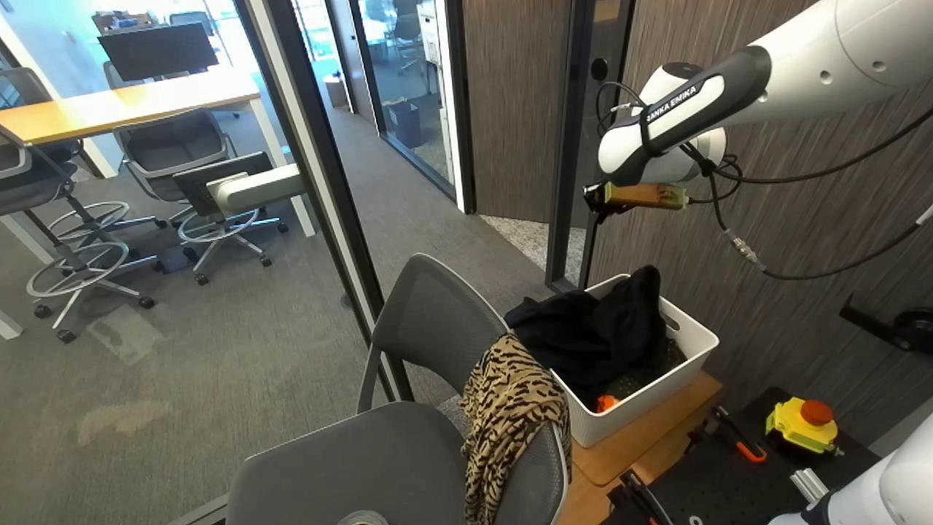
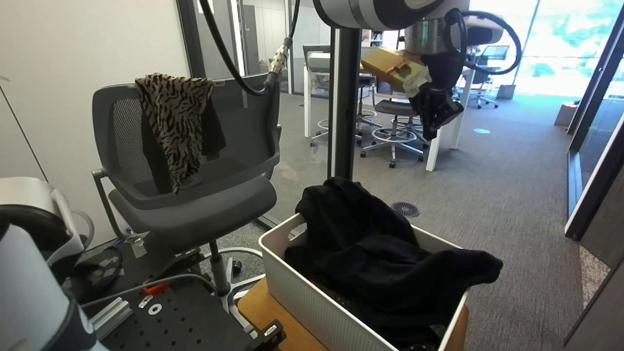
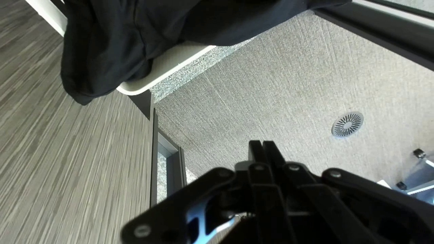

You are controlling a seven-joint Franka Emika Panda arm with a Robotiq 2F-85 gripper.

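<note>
A black cloth [image 1: 595,337] lies heaped in a white basket [image 1: 643,407], one fold peaking at the back. In exterior view 2 the cloth [image 2: 374,257] hangs over the basket's rim at the right. My gripper is shut, its two fingers side by side, and nothing shows between them. It is well above the basket and clear of the cloth, as exterior view 2 shows with the gripper [image 2: 433,131] up in the air. A tiger-striped cloth [image 1: 516,402] is draped over the backrest of a grey chair [image 1: 350,464].
Under the basket is a wooden surface [image 2: 281,310]. A black perforated board [image 2: 193,316] with tools and a yellow-and-red stop button [image 1: 805,424] lies beside it. A wood-panelled wall [image 1: 743,236] rises close behind the arm; a glass partition stands beyond the chair.
</note>
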